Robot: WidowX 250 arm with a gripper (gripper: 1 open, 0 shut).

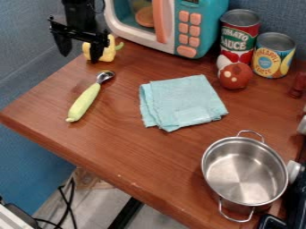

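Note:
My black gripper (86, 43) is at the back left of the wooden table, just over a yellow object (106, 50) that it partly hides; I cannot tell whether its fingers hold it. A spoon with a pale yellow-green handle (84, 102) lies on the table below it. A folded light blue cloth (180, 101) lies in the middle, and a steel pot (244, 173) stands at the front right.
A toy microwave (160, 25) stands at the back, with a tomato sauce can (239, 34), another can (274, 56) and a tomato (235, 77) to its right. The table's left front (120, 152) is clear.

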